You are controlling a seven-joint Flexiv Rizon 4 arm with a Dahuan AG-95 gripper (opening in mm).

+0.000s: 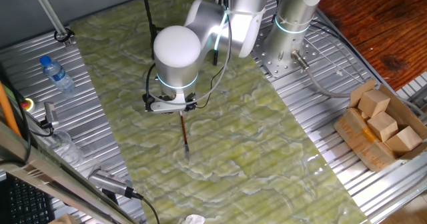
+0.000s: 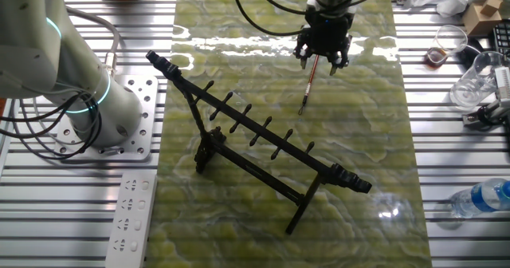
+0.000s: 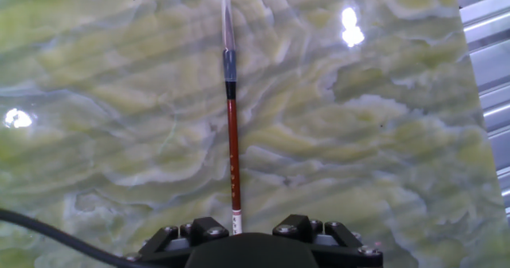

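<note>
A writing brush with a red-brown handle and clear-capped tip (image 3: 233,144) appears to lie on the green marbled mat (image 3: 382,156). In exterior view 2, my gripper (image 2: 319,65) points down above the handle end of the brush (image 2: 308,88), its two fingers spread to either side. The wrist view shows the handle running in under the gripper, between its fingers, so the far end is hidden. Nothing is clasped: the fingers stand open. A black brush rack (image 2: 255,128) with a row of pegs stands on the mat between the arm's base and the gripper.
At the mat's sides are a water bottle (image 1: 57,74), clear cups (image 2: 476,80), a cardboard box of wooden blocks (image 1: 381,127) and a power strip (image 2: 131,220). A cable (image 3: 64,240) hangs beside the gripper. Much of the mat beyond the brush tip is bare.
</note>
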